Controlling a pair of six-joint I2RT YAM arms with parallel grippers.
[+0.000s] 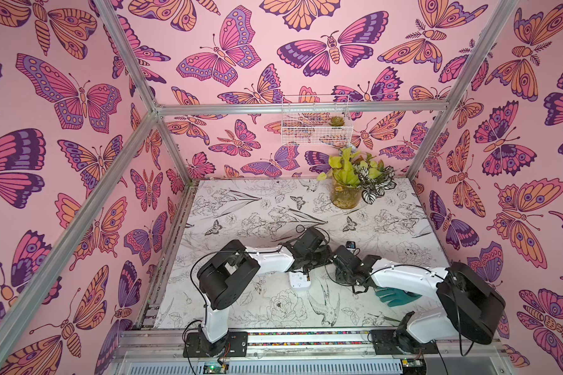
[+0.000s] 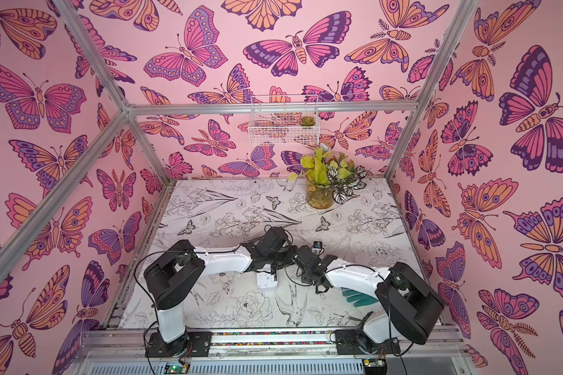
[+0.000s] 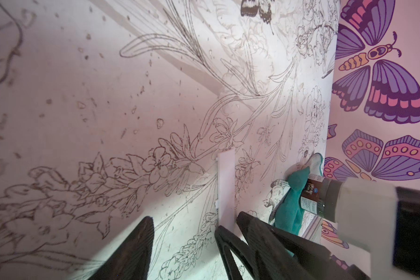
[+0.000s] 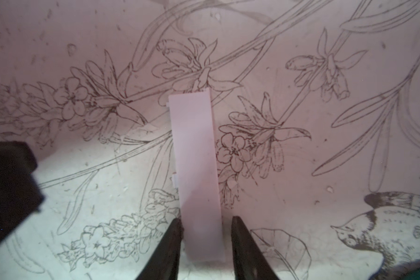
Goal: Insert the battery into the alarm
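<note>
A flat white strip, apparently a cover, is upright in the right wrist view's middle, with my right gripper shut on its lower end. The left wrist view also shows the strip at the right gripper. My left gripper is beside it, part open; dark finger edges show at the bottom of its wrist view, with the strip's lower end and a right gripper finger visible between them. The white alarm lies on the table below the left arm. I cannot make out a battery.
A teal glove lies under the right arm, with a small jar near it. A potted plant stands at the back right. The back left of the table is clear.
</note>
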